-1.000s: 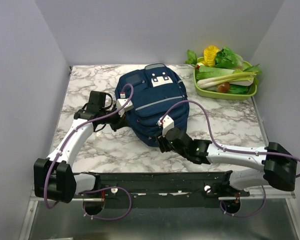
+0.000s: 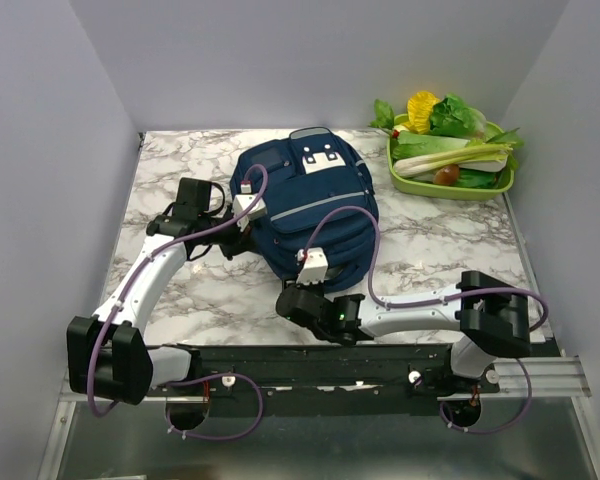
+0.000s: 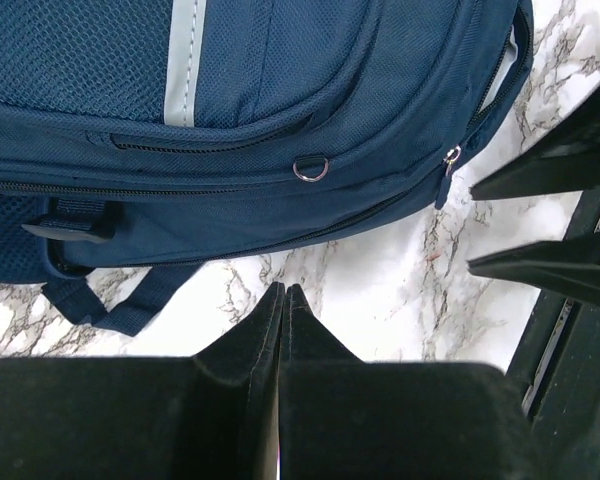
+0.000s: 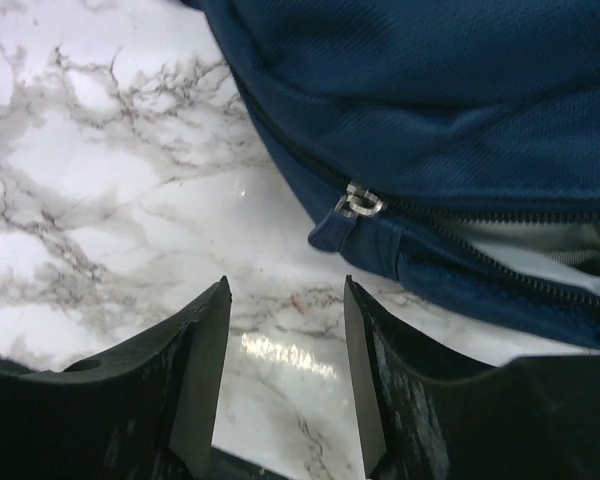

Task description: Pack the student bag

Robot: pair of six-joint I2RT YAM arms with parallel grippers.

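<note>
A navy backpack [image 2: 315,195] lies on the marble table, its zipped pocket partly open at the lower corner, where a zipper pull [image 4: 362,201] with a fabric tab shows in the right wrist view. My left gripper is shut at the bag's left side, with nothing seen between its fingers, over bare marble beside a loose strap [image 3: 115,305]. My right gripper is part open and empty just beside that zipper corner, with the tab a little beyond its fingertips; its fingers also show at the right of the left wrist view.
A green basket [image 2: 450,190] of vegetables stands at the back right. Bare marble [image 2: 160,160] shows left and right of the backpack. The table's dark front edge [image 2: 260,356] runs below both arms, and grey walls enclose the area.
My right arm has moved left along the bag's lower edge, toward the front corner with the zipper pull. The left arm and the backpack are almost unchanged.
</note>
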